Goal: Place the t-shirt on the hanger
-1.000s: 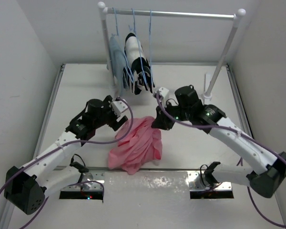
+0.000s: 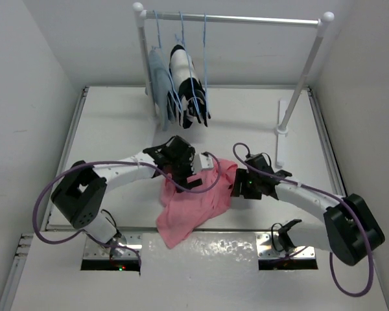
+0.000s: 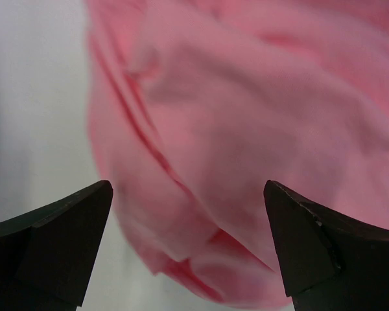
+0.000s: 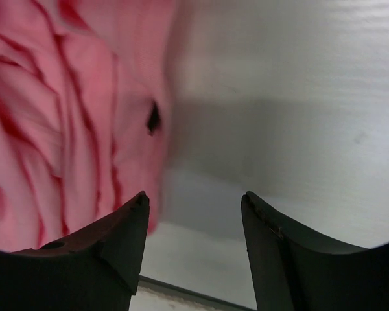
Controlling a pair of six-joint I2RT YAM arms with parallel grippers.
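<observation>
The pink t-shirt [image 2: 194, 210] lies rumpled on the white table, its lower end hanging past the front edge. My left gripper [image 2: 193, 184] is over the shirt's middle; in the left wrist view its fingers [image 3: 48, 243] stand wide apart with pink cloth below and nothing gripped. At the shirt's right edge is my right gripper [image 2: 236, 188], also open. Its left fingertip [image 4: 141, 202] is close to the cloth's edge in the right wrist view, while bare table shows between the fingers. A small dark spot marks the cloth there.
Across the back runs a metal rack bar [image 2: 246, 20]. Blue hangers [image 2: 205, 71] hang at its left half, with a light blue garment [image 2: 160, 84] and a black-and-white garment [image 2: 185, 74] among them. The table's right rear is mostly clear.
The right gripper let go of the shirt, which now lies more spread and reaches farther forward. The left gripper moved right over it; the right one came down to its right edge.
</observation>
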